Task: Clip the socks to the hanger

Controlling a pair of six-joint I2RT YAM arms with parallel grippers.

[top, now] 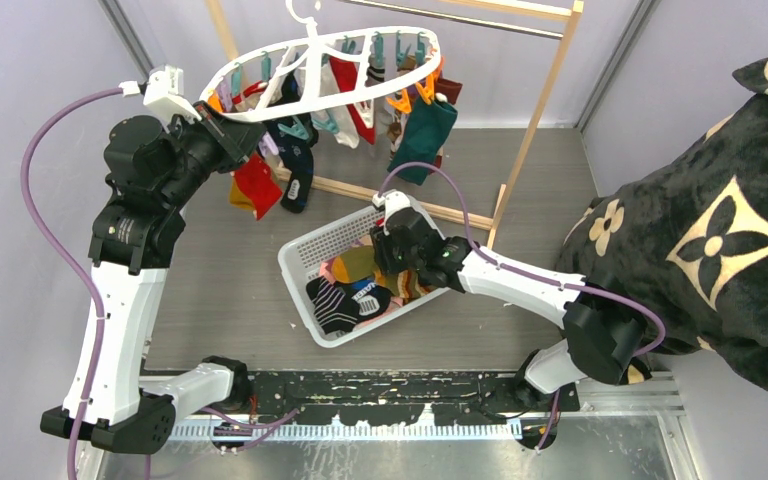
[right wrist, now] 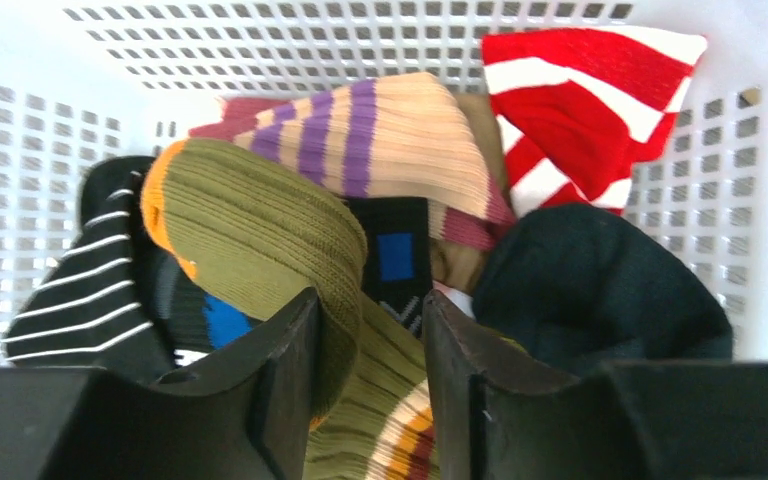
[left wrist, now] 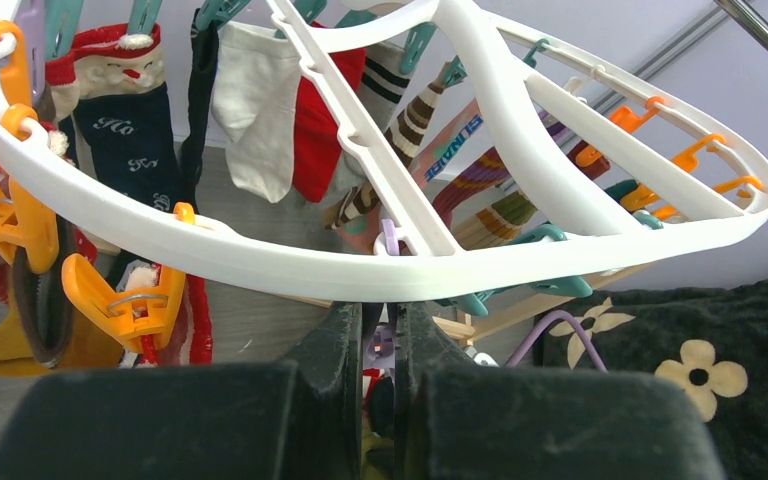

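The white oval hanger point(top: 325, 100) is ringed with clips and several hanging socks, among them a dark green sock point(top: 423, 138) and a white sock point(left wrist: 255, 110). Below its near rim, my left gripper is shut on a purple clip point(left wrist: 380, 350), whose upper end shows above the rim. Inside the basket, my right gripper stands part open above the sock pile. An olive sock with an orange end point(right wrist: 260, 215) is bunched against its left finger and reaches into the gap; it is not gripped firmly as far as shows.
The white basket point(top: 305, 243) holds several more socks: a black striped one point(right wrist: 90, 290), a red-and-white one point(right wrist: 585, 110) and a dark one point(right wrist: 600, 280). A wooden rack post point(top: 535, 110) stands right of the hanger. Bare floor point(top: 220, 300) lies left of the basket.
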